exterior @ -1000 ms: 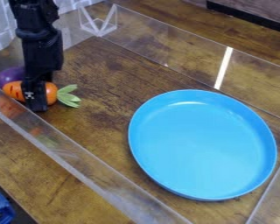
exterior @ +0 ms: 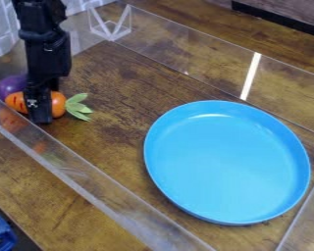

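The black gripper (exterior: 44,92) is low at the left of the camera view, its fingers down over an orange carrot (exterior: 27,106) with green leaves (exterior: 78,107) to its right. Whether the fingers are closed on the carrot cannot be told. A purple object (exterior: 9,85) lies just behind the carrot, partly hidden by the gripper.
A large blue plate (exterior: 227,155) fills the right of the wooden surface. Clear plastic walls border the area at the back, left and right. Bare wood lies between carrot and plate. A blue object sits at the bottom left corner, outside the wall.
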